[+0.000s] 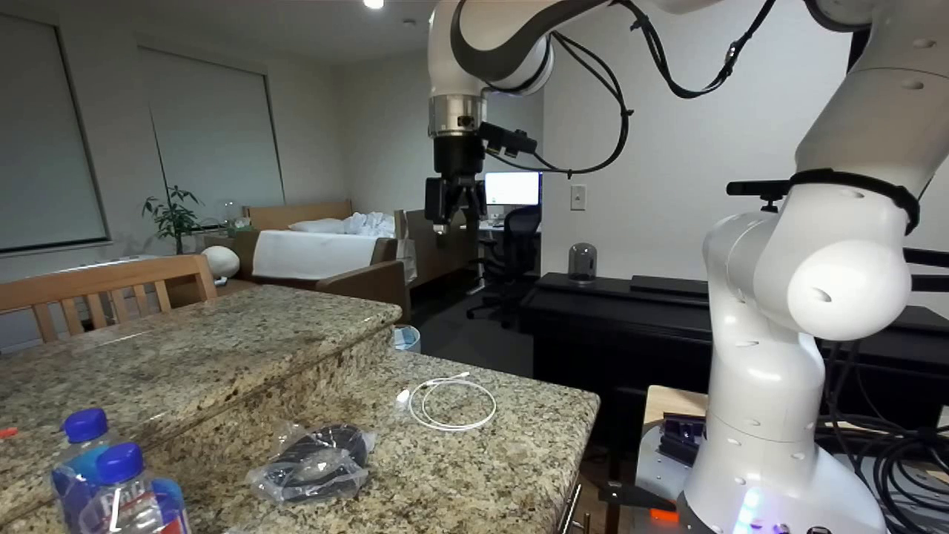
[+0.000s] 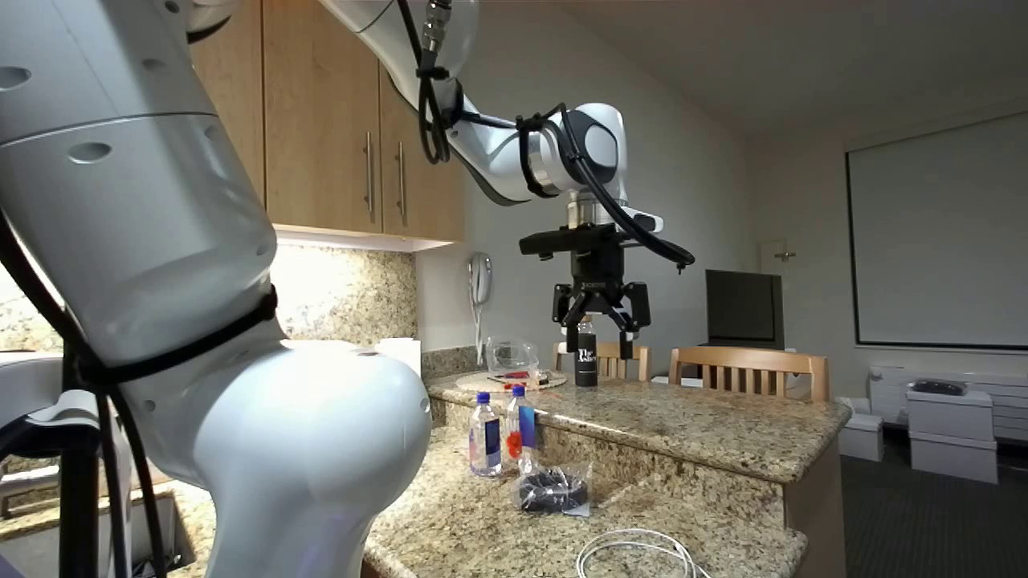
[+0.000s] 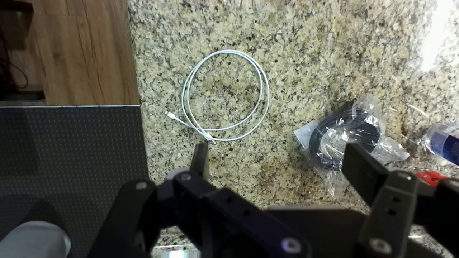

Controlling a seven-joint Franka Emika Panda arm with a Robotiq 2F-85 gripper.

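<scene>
A coiled white cable lies on the granite counter near its end; in the wrist view the cable forms a loose ring with both plugs by its lower left. A black cable in a clear plastic bag rests nearer the bottles, and the same bag appears right of the white ring from above. High over the counter hangs my gripper, pointing down. Its fingers stand wide apart with nothing between them; in the wrist view the gripper spans the lower part of the picture.
Two blue-capped bottles stand behind the bagged cable. A raised granite ledge runs along the counter, bearing a dark bottle. The counter's open edge drops to the floor. Bare granite surrounds the white cable.
</scene>
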